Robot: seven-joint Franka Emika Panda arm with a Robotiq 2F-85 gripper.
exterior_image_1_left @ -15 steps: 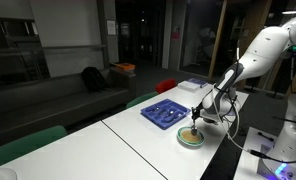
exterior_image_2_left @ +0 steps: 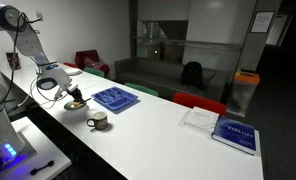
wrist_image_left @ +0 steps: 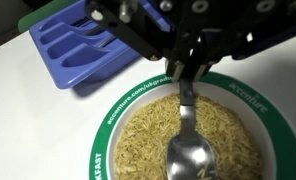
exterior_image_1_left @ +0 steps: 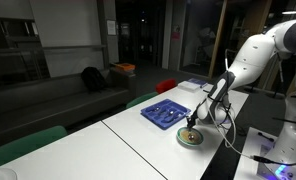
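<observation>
My gripper is shut on the handle of a metal spoon (wrist_image_left: 191, 153), which points down over the bowl. Below it, a white bowl with a green lettered rim (wrist_image_left: 110, 128) holds small pale-brown grains (wrist_image_left: 146, 128) that look like rice or cereal. The spoon's bowl lies at or just over the grains; whether it is sunk into them I cannot tell. In the first exterior view the bowl (exterior_image_1_left: 180, 142) stands near the table's right edge, with my gripper (exterior_image_1_left: 192, 124) right above it.
A blue compartment tray (exterior_image_1_left: 165, 113) holding cutlery lies behind the bowl. In the second exterior view, a dark mug with a pale front (exterior_image_2_left: 98, 121) stands near the bowl, and a dark blue book (exterior_image_2_left: 236, 135) lies far along the table. Most of the white tabletop (exterior_image_1_left: 88, 145) is clear.
The gripper has come slightly lower and to the left over the bowl, with the spoon in it. The bowl and tray have not visibly moved.
</observation>
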